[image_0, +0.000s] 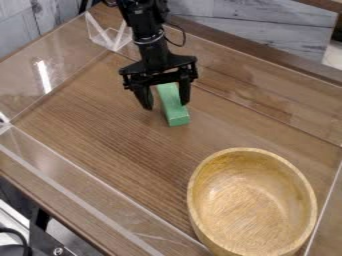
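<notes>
My black gripper (164, 97) hangs open over a green oblong block (175, 111) lying on the wooden table, its two fingers on either side of the block's upper part. The gripper body hides part of the block's far end. Whether the fingers touch the block cannot be told.
A large yellow bowl (251, 206) fills the near right corner of the table. Grey wall panels run along the back. The left and middle front of the table are clear.
</notes>
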